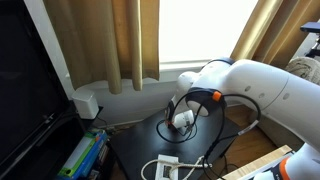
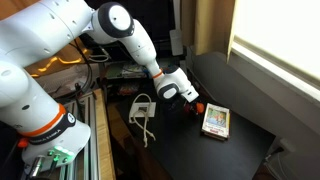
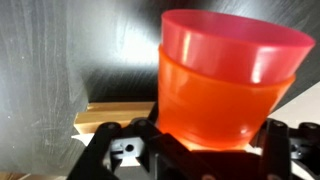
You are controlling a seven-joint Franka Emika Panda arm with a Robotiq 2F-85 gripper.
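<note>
A glossy red-orange cup-like object (image 3: 225, 85) fills the middle of the wrist view, with a lighter band below its red upper part. My gripper is shut on it, the dark fingers showing at either side of its lower part. In exterior view 2 the gripper (image 2: 192, 98) is low over the dark table, with small red patches of the object showing beside it. From exterior view 1, the arm mostly hides the object. I cannot tell whether it touches the table.
A pale box with a printed face (image 2: 216, 122) lies close to the gripper. A wooden piece (image 3: 115, 117) shows beside the red object. White cable (image 2: 148, 122) runs along the table. Colourful items (image 1: 84, 152) stand at the left edge, and the table's right side (image 2: 235, 155) is clear.
</note>
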